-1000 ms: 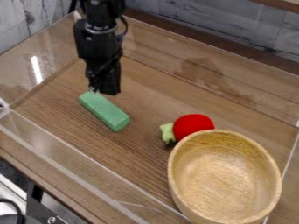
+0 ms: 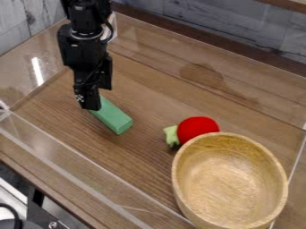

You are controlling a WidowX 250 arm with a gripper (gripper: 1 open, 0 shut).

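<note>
My black gripper (image 2: 91,93) points down at the upper left of the camera view, open, its fingertips at the upper-left end of a green block (image 2: 111,118) that lies on the wooden table (image 2: 143,179). Whether the fingers touch the block or straddle it I cannot tell.
A red round object (image 2: 199,128) with a green part (image 2: 173,136) lies right of the block, just above a large light wooden bowl (image 2: 228,183) at the lower right. The table's back and left are clear, and a corrugated grey wall (image 2: 24,27) stands at the upper left.
The gripper was higher over the table about a second ago and has come down to the green block. The block, red object and bowl are where they were.
</note>
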